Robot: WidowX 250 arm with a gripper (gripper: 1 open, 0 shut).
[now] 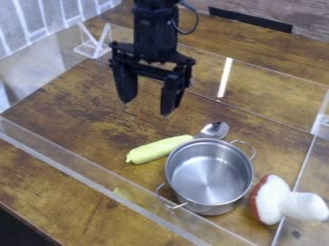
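My black gripper (148,88) hangs open over the middle of the wooden table, above and behind the other objects, with nothing between its fingers. Below it lies a pale yellow-green elongated vegetable (158,149). A metal spoon (214,130) rests to its right, behind a steel pot (207,175) with two side handles. A white object with a red part (288,202), possibly a toy mushroom, lies at the right of the pot.
Clear low walls surround the wooden surface (71,125). The left and back areas of the table are largely free. A small white bracket-like piece stands at the back left.
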